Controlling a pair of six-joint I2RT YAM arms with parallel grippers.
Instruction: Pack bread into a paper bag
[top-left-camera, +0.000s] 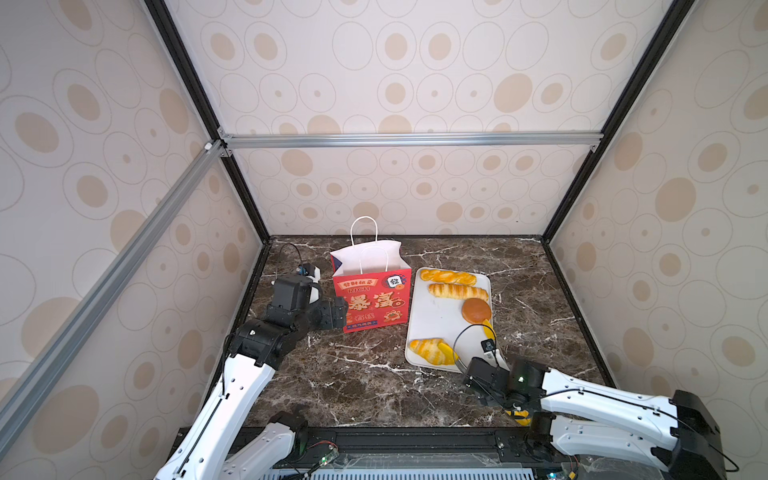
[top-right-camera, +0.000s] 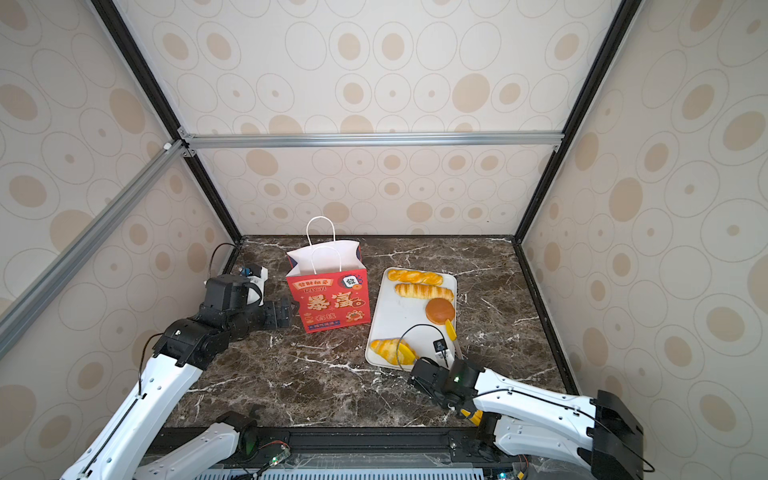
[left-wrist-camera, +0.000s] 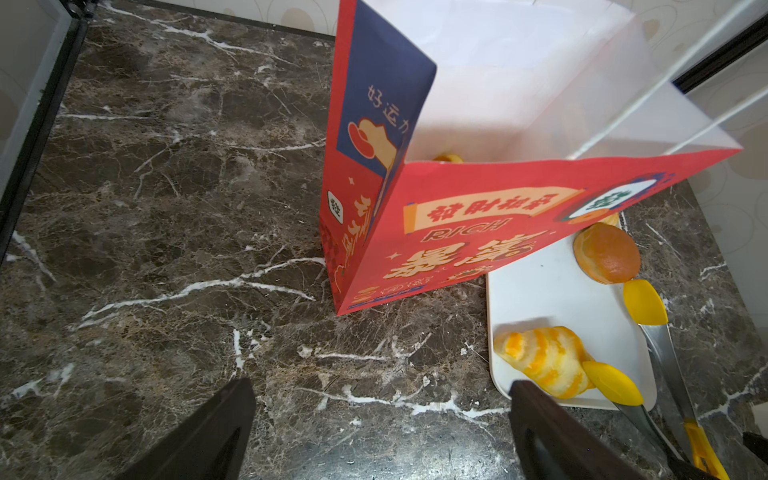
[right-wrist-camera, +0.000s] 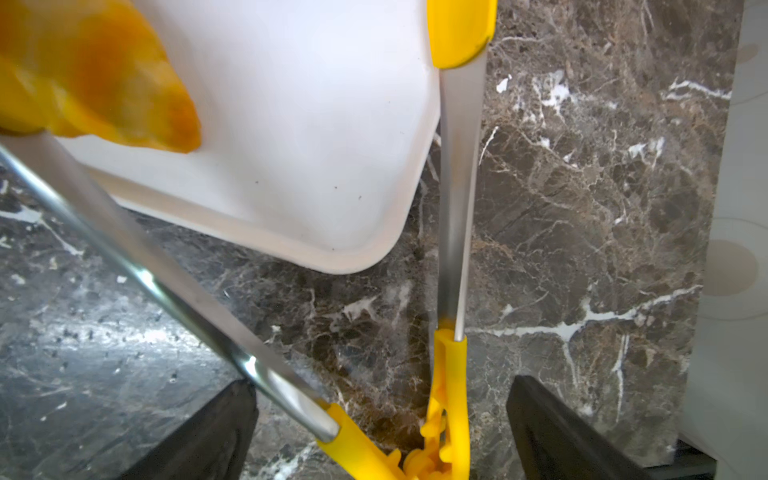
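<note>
The red paper bag (top-left-camera: 372, 296) stands upright with its top open; something yellow shows inside (left-wrist-camera: 448, 157). Right of it, the white tray (top-left-camera: 424, 312) holds two loaves (top-left-camera: 448, 277), a round bun (top-left-camera: 476, 311) and a striped bread (left-wrist-camera: 542, 358) at the near end. Yellow-and-metal tongs (right-wrist-camera: 454, 376) lie spread, their tips at the tray's near end. My left gripper hangs open at the bag's left, empty. My right gripper is open over the tongs' hinge end, which lies between its fingers in the view, not clearly held.
The dark marble table (left-wrist-camera: 184, 200) is clear left of the bag and in front of it. Patterned walls and metal frame edges enclose the space on the back and sides.
</note>
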